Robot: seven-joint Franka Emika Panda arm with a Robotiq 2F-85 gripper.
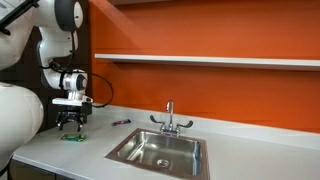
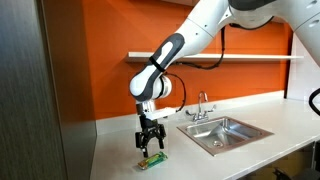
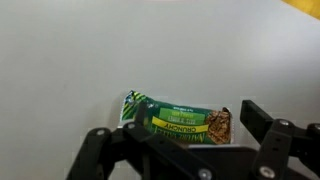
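A green packet (image 3: pixel 180 120) with yellow and brown print lies flat on the white counter, its lower edge partly hidden by the gripper in the wrist view. My gripper hangs over it with its fingers spread wide, one near each end of the packet, and nothing is held between them. From the side, the gripper (image 2: pixel 152 133) is a little above the packet (image 2: pixel 152 160), with a gap between them. In exterior view 1 the packet (image 1: pixel 73 138) shows just below the gripper (image 1: pixel 72 124).
A steel sink (image 1: pixel 160 150) with a faucet (image 1: pixel 170 118) is set into the counter to the right. A small dark object (image 1: pixel 121 122) lies near the back wall. A white shelf (image 1: pixel 200 61) runs along the orange wall. Bare counter surrounds the packet.
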